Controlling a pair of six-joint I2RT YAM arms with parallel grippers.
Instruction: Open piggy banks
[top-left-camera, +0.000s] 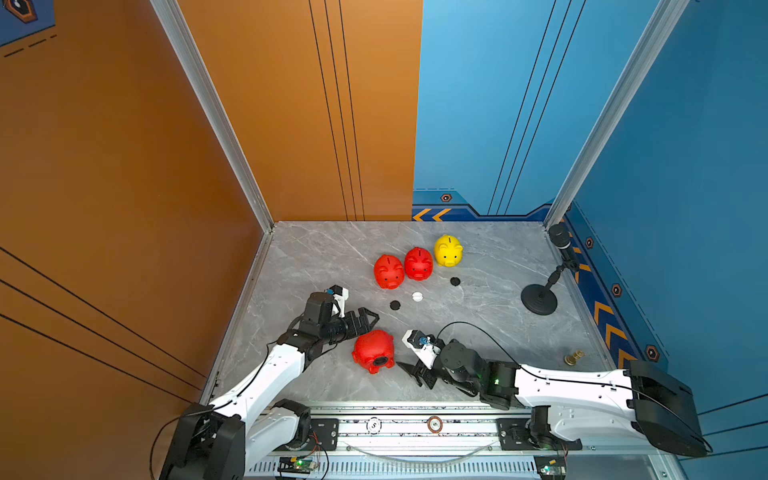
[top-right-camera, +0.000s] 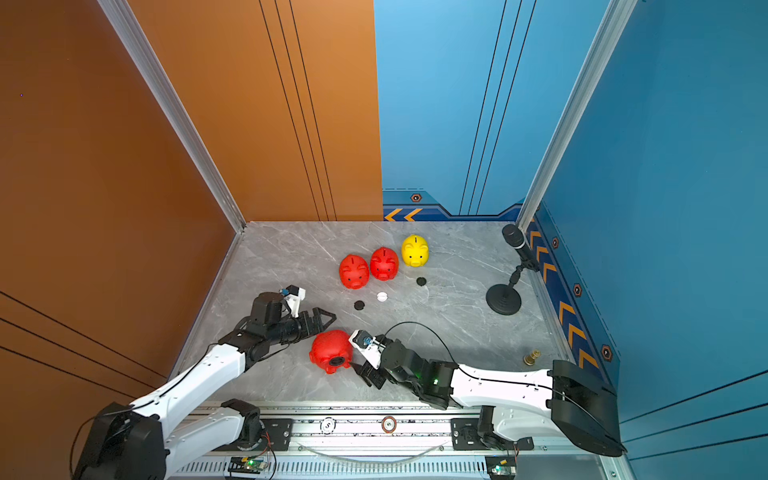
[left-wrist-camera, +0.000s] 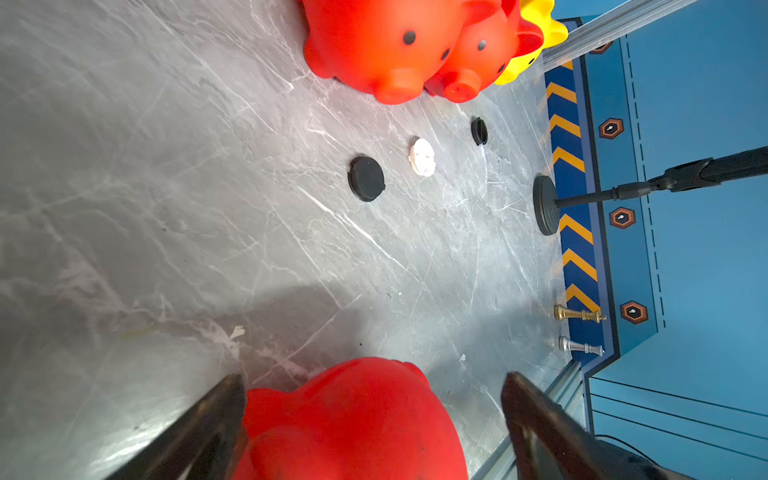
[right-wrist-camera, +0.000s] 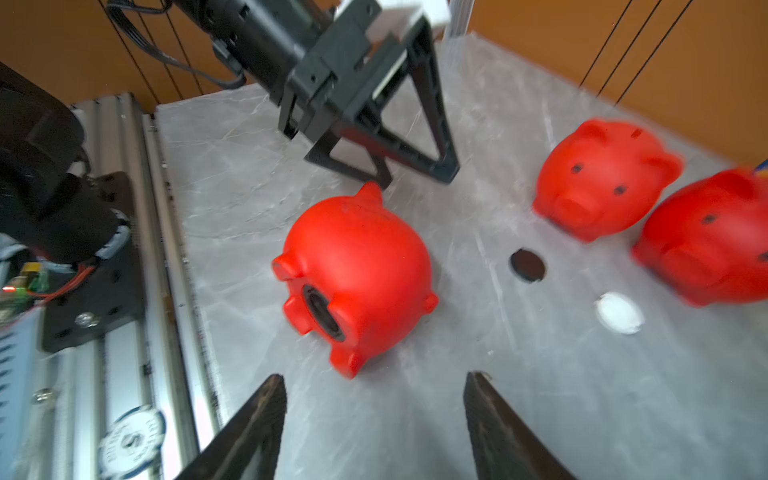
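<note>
A red piggy bank (top-left-camera: 373, 349) lies tipped over near the front edge, the dark round patch on its underside (right-wrist-camera: 321, 311) facing sideways. My left gripper is open just behind it, with nothing between its fingers; the bank fills the bottom of the left wrist view. My right gripper stands part open to the bank's right, apart from it. Two upright red piggy banks (top-left-camera: 389, 271) and a yellow one (top-left-camera: 448, 251) stand at the back. Two black discs (left-wrist-camera: 365, 177) and a white disc (left-wrist-camera: 422, 157) lie in front of them.
A microphone on a black stand (top-left-camera: 538, 299) stands at the right. A gold chess piece (left-wrist-camera: 580, 315) and a silver one (left-wrist-camera: 579, 346) stand along the right edge. Rails run along the front edge. The back left of the table is clear.
</note>
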